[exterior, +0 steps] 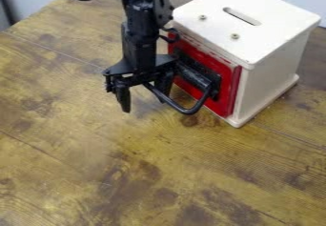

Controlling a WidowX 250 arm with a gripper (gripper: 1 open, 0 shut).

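Note:
The black gripper (132, 89) hangs just left of the front of a white wooden box (261, 53) that has a slot and two bolts on top. The box's front has a red frame (223, 99) with a black panel and a black bar handle (181, 107) sticking out toward the gripper. The gripper's fingers point down above the wooden table, beside the handle's left end; whether they are open or shut is hard to make out.
The wooden table (102, 173) is clear in front and to the left. A white wall edge shows at the back. The box stands at the right rear.

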